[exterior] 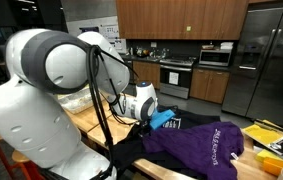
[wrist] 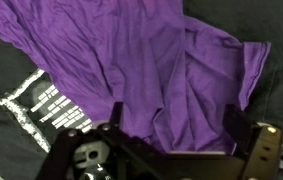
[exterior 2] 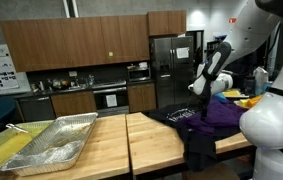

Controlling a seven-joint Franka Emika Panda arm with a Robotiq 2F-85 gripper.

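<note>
Purple cloth (wrist: 146,60) spreads, wrinkled, across most of the wrist view. One short purple end, perhaps a sleeve, reaches toward the upper right. In exterior view 1 the purple cloth (exterior: 196,145) lies over the right part of the table, on top of dark cloth (exterior: 129,150). My gripper stands open above the purple cloth, its fingers wide apart at the bottom of the wrist view. Nothing is seen held between them. Whether the fingertips touch the cloth cannot be told.
Dark fabric with white print (wrist: 56,105) shows at the wrist view's left. Yellow items (exterior: 266,135) lie on the table's right side. A foil tray (exterior 2: 56,140) sits at the left of exterior view 2. Wooden tabletop (exterior 2: 156,140) is bare near the middle.
</note>
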